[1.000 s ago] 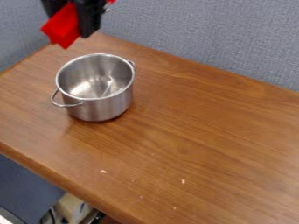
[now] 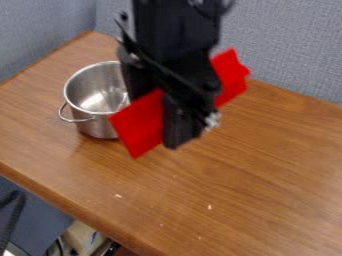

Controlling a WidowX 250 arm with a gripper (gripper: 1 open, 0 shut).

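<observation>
A large black gripper (image 2: 175, 126) holding a red object between its fingers fills the upper middle of the camera view, hanging low and near the camera, slightly blurred. Behind it at the left a steel pot (image 2: 90, 97) with a wire handle stands on the wooden table (image 2: 241, 200), its right part hidden by the gripper. The fingers are part open, and the red object is between them.
The table is clear to the right and in the foreground. Grey padded walls (image 2: 287, 55) rise behind it. A dark gap with some cables lies past the table's lower left edge.
The gripper has come down and toward the camera from high above the pot, moving right, and now covers part of the pot. The pot stands where it was.
</observation>
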